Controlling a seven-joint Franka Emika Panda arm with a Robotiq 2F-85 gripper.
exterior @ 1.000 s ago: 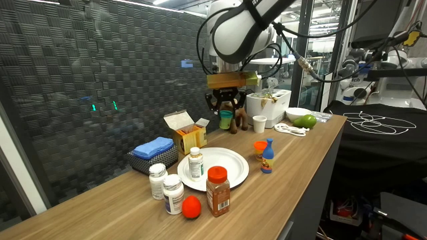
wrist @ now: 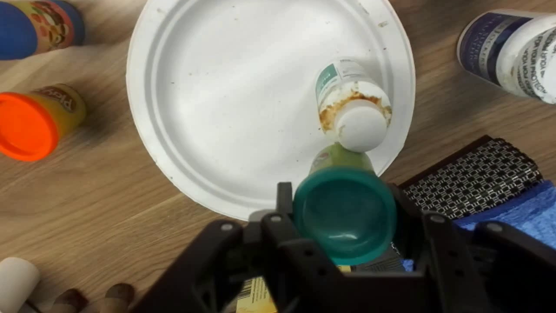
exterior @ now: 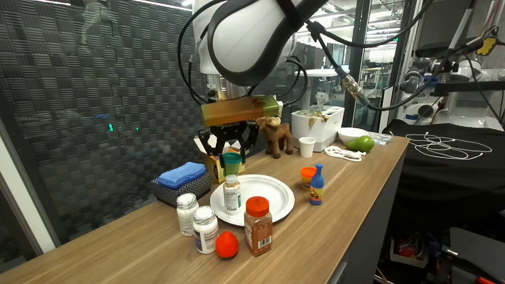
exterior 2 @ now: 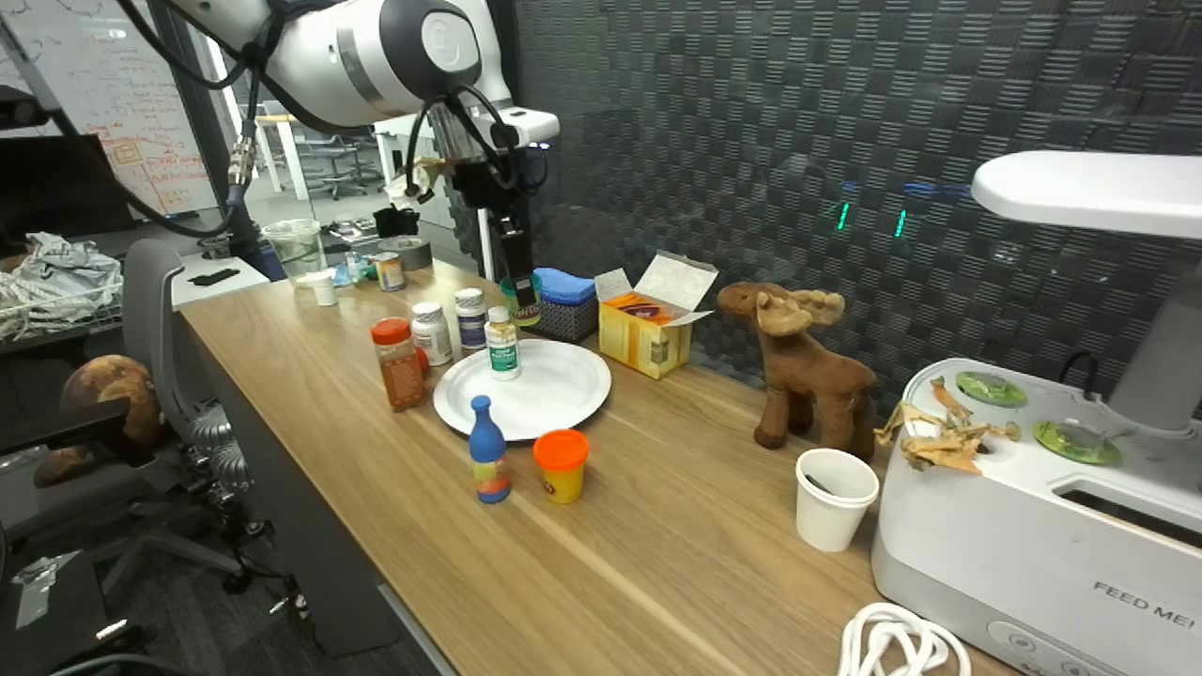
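Note:
My gripper is shut on a green tub with a teal lid (wrist: 344, 214), gripped at the lid between both fingers. In exterior view 1 the teal-lidded tub (exterior: 232, 163) is held upright near the back left rim of the white paper plate (exterior: 272, 194). A small white-capped bottle (exterior: 232, 195) stands on the plate, just in front of the tub. From the wrist, the tub's lower part shows over the plate's edge, close to the bottle's white cap (wrist: 360, 128); whether they touch I cannot tell.
Crowding the plate are white pill bottles (exterior: 204, 229), a red-lidded spice jar (exterior: 258, 226), a blue bottle (exterior: 317, 184) and an orange-lidded tub (exterior 2: 561, 464). A yellow box (exterior 2: 644, 332) and a blue cloth (exterior: 182, 175) sit behind. Bare tabletop lies toward the front edge.
The arm has come left and nearer in exterior view 1, carrying the tub from in front of the brown toy moose to the plate's back rim. The table objects have stayed put.

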